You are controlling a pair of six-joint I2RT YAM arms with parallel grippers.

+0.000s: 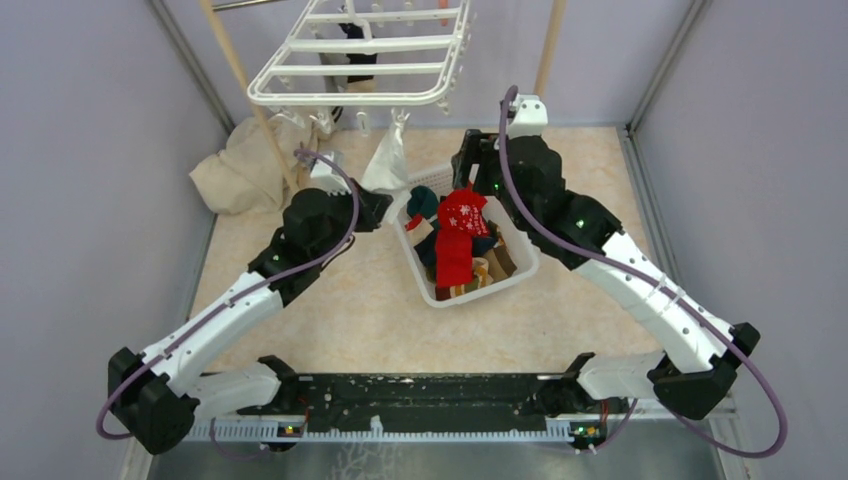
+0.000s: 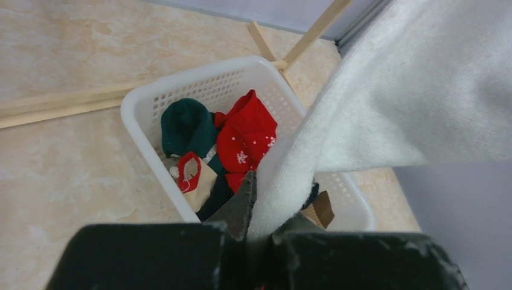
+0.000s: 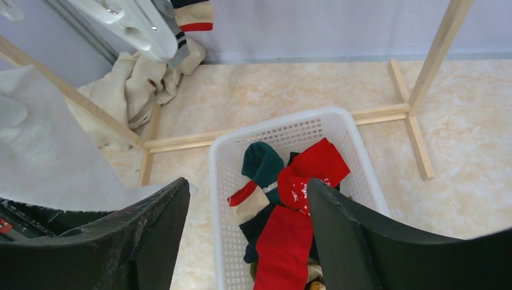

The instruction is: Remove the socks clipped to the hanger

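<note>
The white hanger [image 1: 352,99] hangs at the top of the top view with clips along its underside. A white sock [image 1: 388,166] hangs from its front right corner, stretched down toward my left gripper [image 1: 384,207]. In the left wrist view the sock [image 2: 416,90] runs down between the shut fingers. Over the basket's far part my right gripper [image 1: 470,152] stands apart from the sock. The right wrist view shows its fingers [image 3: 163,211] spread with a gap and nothing held. Dark socks [image 1: 360,55] with a light end hang behind the hanger's bars.
A white basket [image 3: 368,172] on the floor holds several socks, among them a red one [image 3: 284,241] and a green one [image 3: 262,163]. Wooden stand legs [image 1: 548,50] rise behind. Beige cloth [image 1: 240,180] lies at the back left.
</note>
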